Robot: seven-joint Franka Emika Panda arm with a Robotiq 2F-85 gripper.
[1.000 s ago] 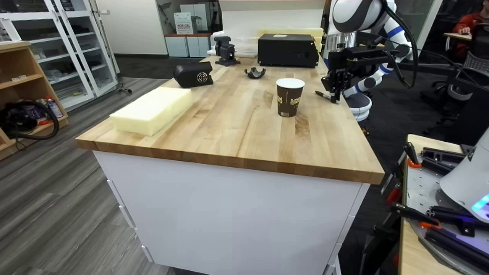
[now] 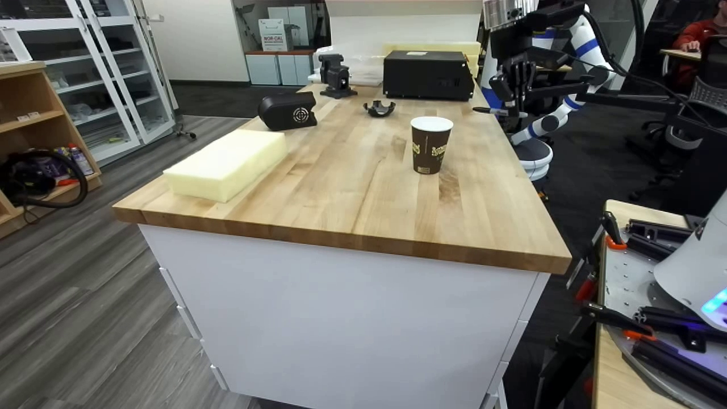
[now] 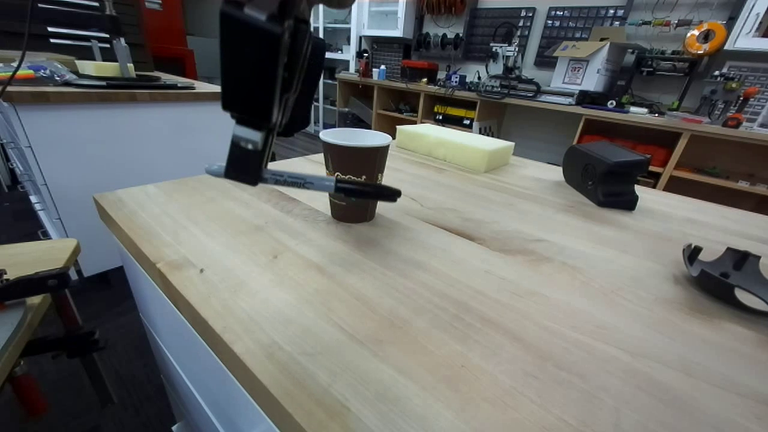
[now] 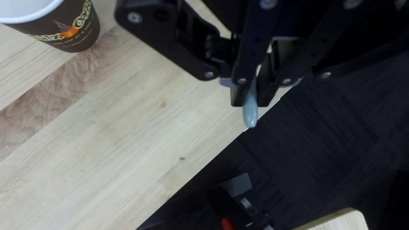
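Note:
My gripper (image 3: 248, 162) is shut on a grey marker with a black cap (image 3: 367, 190), holding it above the tabletop near the table's edge. In exterior view 1 the gripper (image 2: 512, 112) hangs at the right side of the table, and the marker's dark end (image 2: 482, 109) points left from it. The wrist view has the marker's grey tail (image 4: 250, 111) between the fingers; its capped end is hidden there. A brown paper cup with a white rim (image 2: 430, 146) stands upright on the table, apart from the gripper. Its inside bottom cannot be seen.
On the wooden table (image 2: 327, 197) lie a yellow foam block (image 2: 228, 163), a black speaker-like block (image 2: 286, 111) and a dark curved part (image 2: 379, 108). A black box (image 2: 429, 75) sits at the back. Bare wood surrounds the cup.
The gripper has risen from the tabletop at the right edge, and the marker has come up with it. The cup and the other objects stay where they were.

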